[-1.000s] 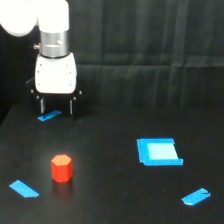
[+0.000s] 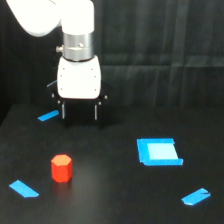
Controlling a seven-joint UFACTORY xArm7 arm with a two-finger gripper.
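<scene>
A red-orange block (image 2: pixel 62 168) with a hexagonal top stands on the black table at the front left. On the right side lies a white square (image 2: pixel 162 151) edged with blue tape (image 2: pixel 143 152). My gripper (image 2: pixel 80 112) hangs from the white arm at the back left, its two thin dark fingers apart and nothing visible between them. It is well behind the block and clear of it.
Blue tape strips lie on the table at the front left (image 2: pixel 23 188), front right (image 2: pixel 196 197) and back left (image 2: pixel 48 115). A dark curtain (image 2: pixel 150 80) closes off the back. The table's middle is clear.
My gripper has moved to the right and a little lower in the view, away from the back left tape strip. The block and the white square have stayed put.
</scene>
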